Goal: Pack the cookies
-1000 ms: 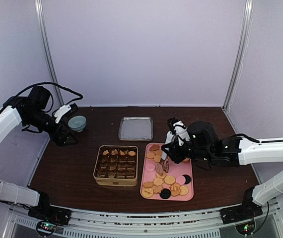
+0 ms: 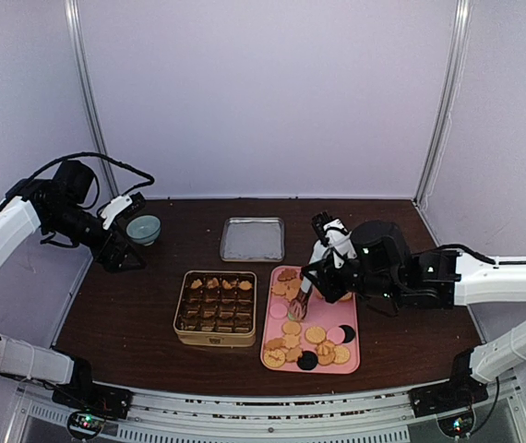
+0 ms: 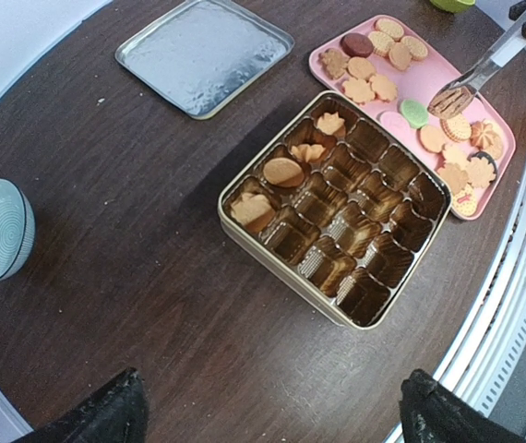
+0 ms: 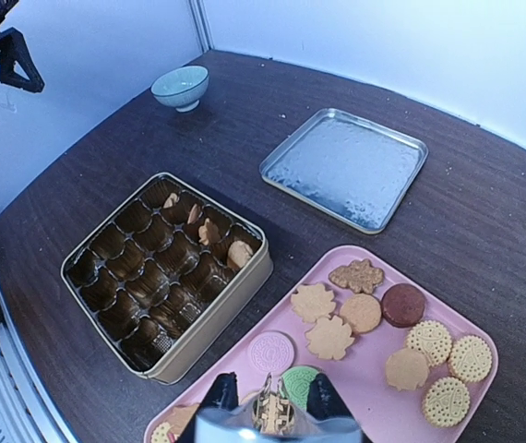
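Observation:
The cookie tin (image 2: pixel 216 339) has a gridded tray, with a few cookies in its back row. Right of it lies a pink tray (image 2: pixel 328 365) of assorted cookies. My right gripper is shut on a utensil (image 3: pixel 484 66) with broad, slotted metal ends, held over the middle of the pink tray near the pink and green discs, nothing held (image 3: pixel 449 101) at its tip. My left gripper (image 2: pixel 120 254) stands open at the left, above the table, away from the tin.
A metal tray (image 2: pixel 252 238) lies behind the tin. A pale blue bowl (image 2: pixel 143 227) sits at the back left. The table front left of the tin is clear.
The right gripper and its utensil have shifted slightly over the pink tray, with the utensil's tip a little higher. The left arm has not moved.

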